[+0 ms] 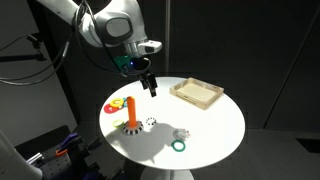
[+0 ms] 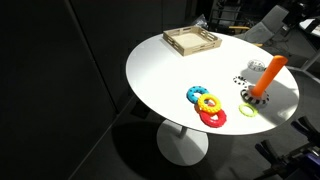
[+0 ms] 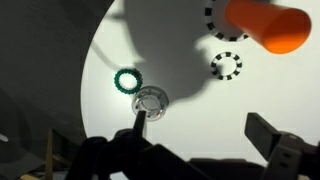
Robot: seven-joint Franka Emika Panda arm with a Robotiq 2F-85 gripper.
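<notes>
An orange post (image 1: 131,113) stands upright on the round white table, with a black-and-white ring (image 2: 257,98) around its base. A smaller black-and-white ring (image 3: 226,66) lies beside it. The green ring (image 3: 128,81) is flat on the table, touching or almost touching a shiny silver round piece (image 3: 151,102). Blue (image 2: 197,94), yellow (image 2: 209,103) and red (image 2: 212,118) rings lie close together near the edge, a thin yellow-green ring (image 2: 248,110) apart from them. My gripper is open above the table, its fingers wide apart and nothing between them.
A shallow wooden tray (image 1: 197,93) sits toward the back of the table (image 1: 213,122). The upright post (image 3: 285,31) is the tall obstacle. Bare tabletop lies between the tray and the silver piece.
</notes>
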